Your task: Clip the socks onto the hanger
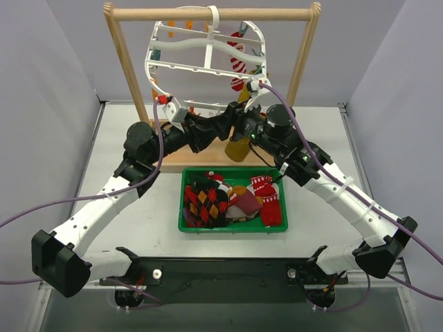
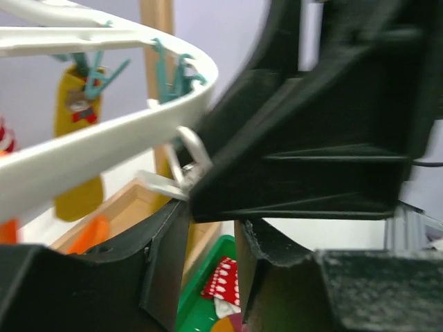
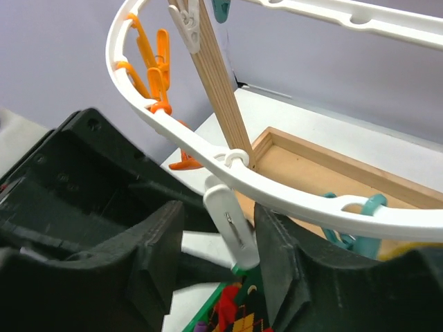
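A white clip hanger [image 1: 208, 62] hangs on a wooden rack, with striped and yellow socks clipped on its right. Both grippers meet at its front bar: left [image 1: 211, 131], right [image 1: 232, 121]. The right wrist view shows a white clip [image 3: 228, 221] by the right gripper's fingers; in the left wrist view the fingers stand around the bar's underside, partly hidden. Whether either grips the clip is unclear. A green tray [image 1: 234, 228] of socks lies below.
The wooden rack [image 1: 301, 55] stands over a shallow wooden box [image 1: 183, 159]. Grey walls flank both sides; white table shows left and right.
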